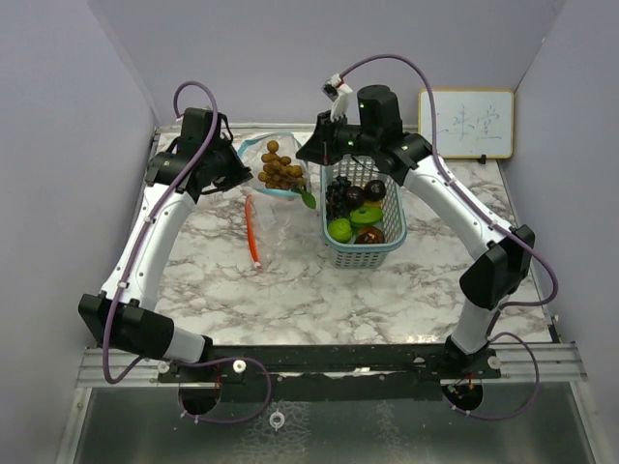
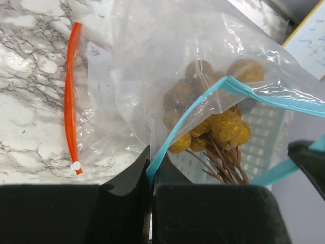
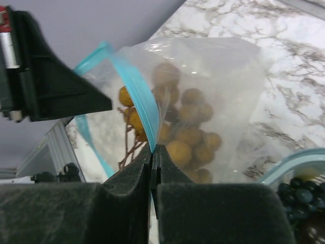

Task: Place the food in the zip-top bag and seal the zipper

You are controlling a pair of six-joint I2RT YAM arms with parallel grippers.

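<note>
A clear zip top bag with a light-blue zipper rim (image 2: pixel 200 99) hangs with its mouth open between my two grippers. Inside it lies a bunch of round brown fruit on stems (image 1: pixel 279 172); a green leaf (image 1: pixel 309 198) shows at its lower right. My left gripper (image 1: pixel 246 182) is shut on one side of the rim, the blue strip (image 2: pixel 160 157) running between its fingers. On the opposite side, my right gripper (image 1: pixel 304 155) is likewise shut on the rim (image 3: pixel 144 104).
A light-blue basket (image 1: pixel 363 255) with dark grapes, green and dark fruit stands right of the bag. A second clear bag with an orange zipper strip (image 2: pixel 71 101) lies flat on the marble table. A whiteboard (image 1: pixel 466 123) stands at back right. The front table is clear.
</note>
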